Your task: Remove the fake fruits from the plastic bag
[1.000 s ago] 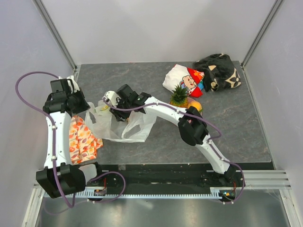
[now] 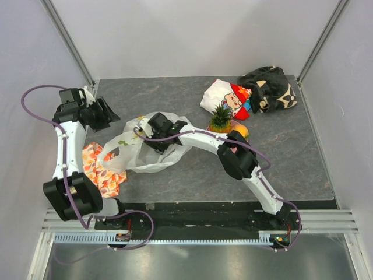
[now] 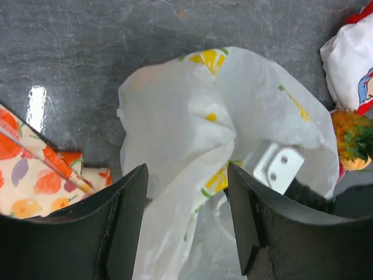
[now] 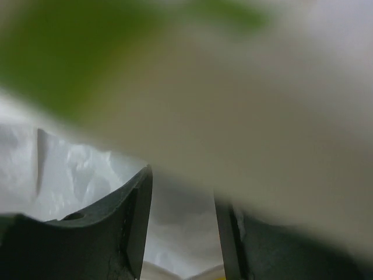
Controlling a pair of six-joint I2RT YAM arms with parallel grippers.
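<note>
The white plastic bag (image 2: 154, 166), printed with green and yellow, lies spread at the middle left of the table. My left gripper (image 2: 108, 116) is open off the bag's left side; in the left wrist view the bag (image 3: 169, 111) lies beneath its parted fingers (image 3: 128, 216). My right gripper reaches into the bag, its fingers apart and only pale plastic seen between them. A blurred fold of plastic covers much of that view. Fruit inside the bag is mostly hidden; a scrap of yellow shows at the bottom edge. A pineapple (image 2: 220, 121) and an orange fruit (image 2: 240, 132) sit in a basket.
An orange-patterned cloth (image 2: 105, 178) lies at the left, partly by the bag. At the back right are a white and red cartoon bag (image 2: 224, 99) and a dark patterned bag (image 2: 271, 87). The right side of the table is otherwise clear.
My left gripper has opened and drawn clear of the bag's left edge, which now hangs loose and has settled lower. The right gripper has shifted slightly within the bag.
</note>
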